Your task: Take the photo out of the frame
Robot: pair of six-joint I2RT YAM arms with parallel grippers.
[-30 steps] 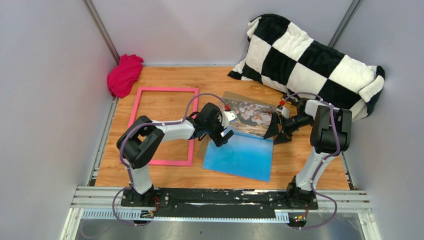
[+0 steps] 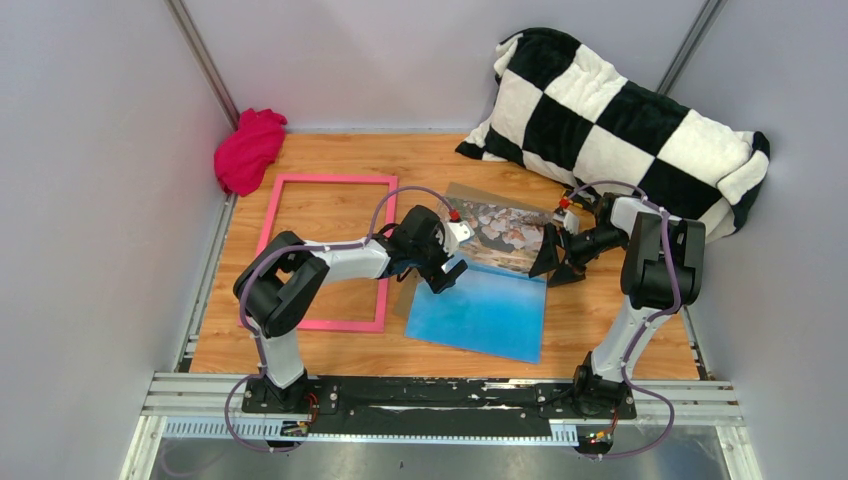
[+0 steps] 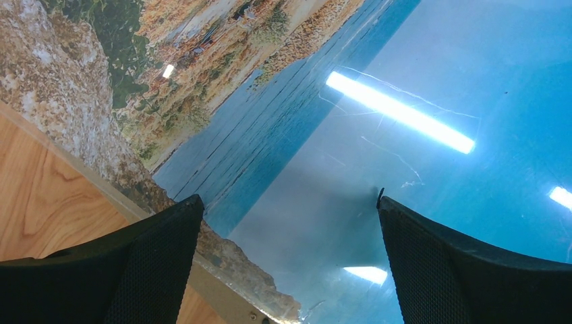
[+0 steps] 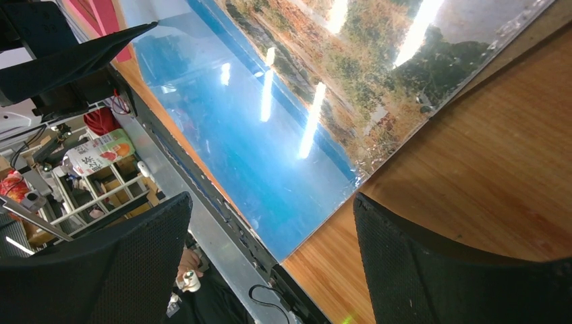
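Observation:
The photo [image 2: 508, 230], glossy under a clear sheet, lies on a brown backing board [image 2: 470, 195], its near part blue. The pink frame [image 2: 380, 305] lies empty to the left. My left gripper is open over the left edge of the photo and clear sheet, fingertips low above the glossy surface. My right gripper is open at the right edge of the stack, where the sheet's edge meets bare wood, with nothing visible held between its fingers.
A checkered pillow [image 2: 610, 130] fills the back right. A red cloth [image 2: 250, 150] sits at the back left. Bare wood shows around the stack and inside the frame; a dark rail [image 2: 440, 400] runs along the front edge.

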